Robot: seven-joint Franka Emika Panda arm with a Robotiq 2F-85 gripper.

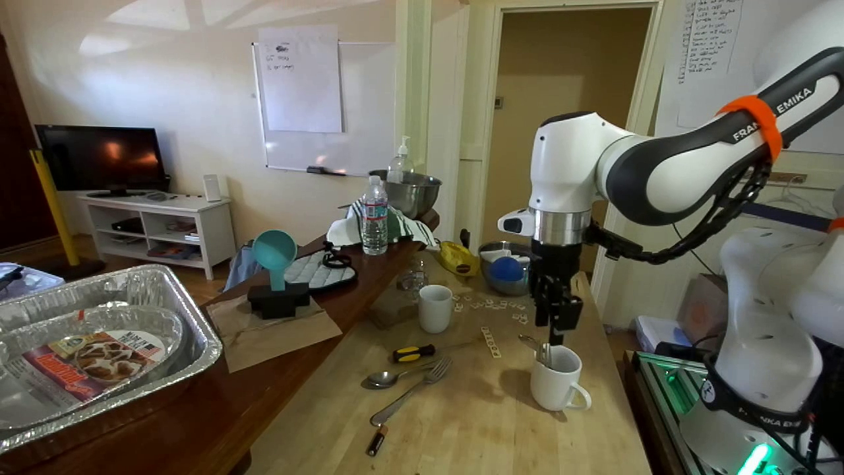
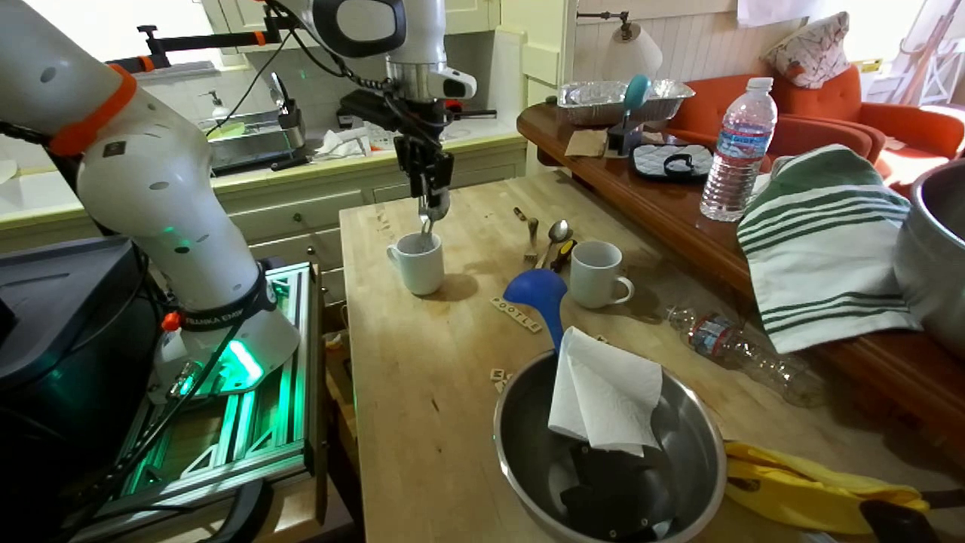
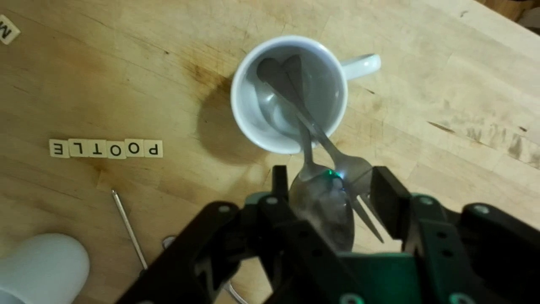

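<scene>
A white mug point(image 1: 556, 382) stands upright on the wooden table, its handle visible in all views. A metal spoon point(image 3: 324, 207) and a fork point(image 3: 352, 169) lean inside the mug point(image 3: 334, 66), crossing each other with their heads above the rim. Over them is my gripper, its fingers apart, one on either side of the spoon bowl and fork head in the wrist view. Whether the fingers touch the cutlery is unclear. From the side, the gripper point(image 1: 558, 331) hangs just above the mug.
A second white mug point(image 1: 435, 309), another spoon point(image 1: 384, 379), another fork point(image 1: 415, 392), a screwdriver point(image 1: 413, 353) and a battery point(image 1: 377, 441) are elsewhere on the table. Letter tiles point(image 3: 106, 148) lie beside the mug. A metal bowl point(image 2: 512, 425) stands farther off.
</scene>
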